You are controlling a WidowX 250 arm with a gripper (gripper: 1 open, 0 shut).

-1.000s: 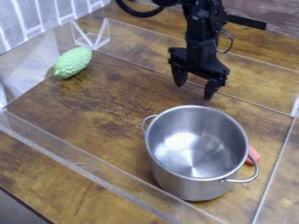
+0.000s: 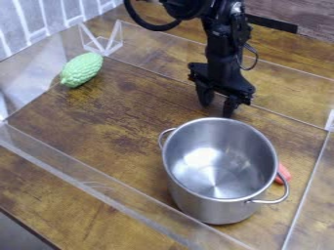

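My black gripper point(image 2: 218, 100) hangs over the wooden table point(image 2: 92, 146) at the upper middle, behind a large steel pot point(image 2: 217, 168) with two handles. Its fingertips point down and look slightly apart; I see nothing held between them, though the dark shapes are hard to make out. A pale green textured object point(image 2: 81, 69), like a toy vegetable, lies at the upper left. A red object point(image 2: 283, 175) lies at the pot's right side, partly hidden behind it.
Clear plastic walls edge the work area on the left, front and right. The table's middle and left are otherwise bare wood.
My gripper has shifted slightly, and its fingertips look a little closer together than before. The pot and the other objects have stayed in place.
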